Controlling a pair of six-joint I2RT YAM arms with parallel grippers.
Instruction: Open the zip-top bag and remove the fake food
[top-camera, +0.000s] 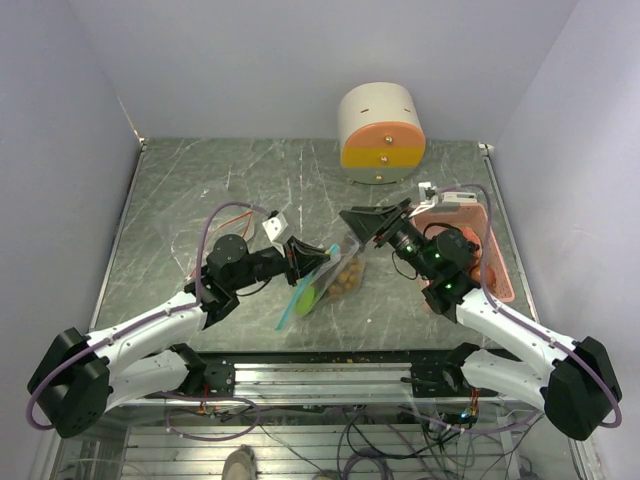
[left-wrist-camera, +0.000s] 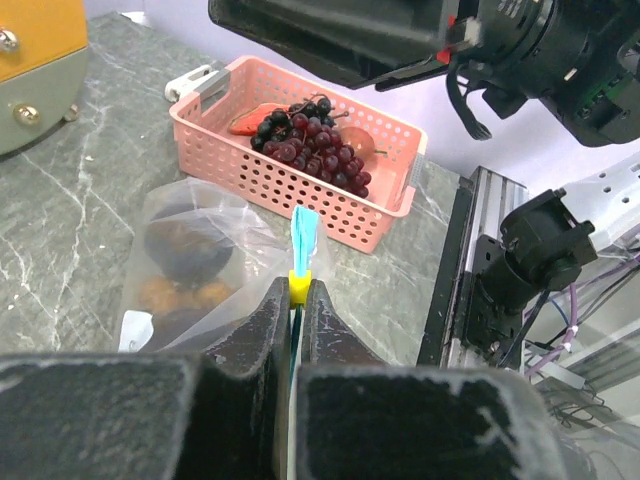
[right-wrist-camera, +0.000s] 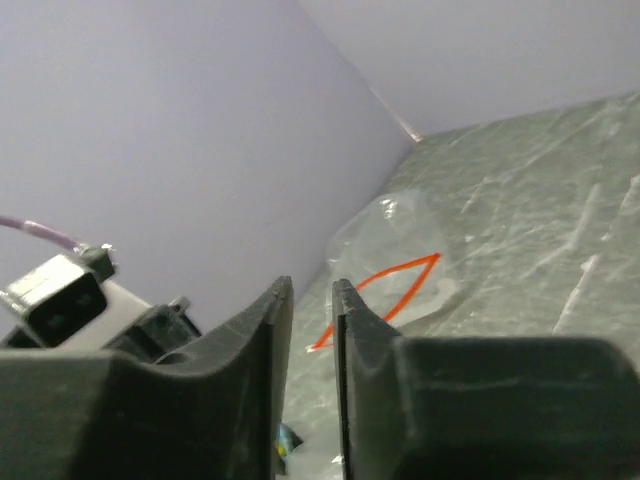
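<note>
The zip top bag (top-camera: 345, 285) lies at the middle of the table, fake food inside: a green item and round brown items. My left gripper is shut on the bag's zip slider, yellow with a blue tab, at the top edge. My right gripper (top-camera: 355, 222) hangs above and right of the bag; in the right wrist view its fingers stand slightly apart, nothing clearly between them.
A pink basket with grapes and other fruit stands at the right. A rounded drawer box (top-camera: 380, 120) is at the back. An empty bag with orange trim (right-wrist-camera: 390, 240) lies at the left.
</note>
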